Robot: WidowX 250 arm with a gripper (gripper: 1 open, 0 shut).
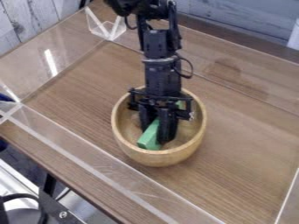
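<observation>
A wooden bowl (176, 149) sits in the middle of the table. My black gripper (158, 114) comes down from the top of the view and reaches into the bowl. A green object (149, 136) lies inside the bowl, below and among the gripper's fingers, partly hidden by them. Whether the fingers are closed on it is unclear.
Bare wooden table (233, 175) surrounds the bowl, with free room left and right. Clear acrylic panels show at the upper left, left and lower edges. Black cables lie at the lower left corner.
</observation>
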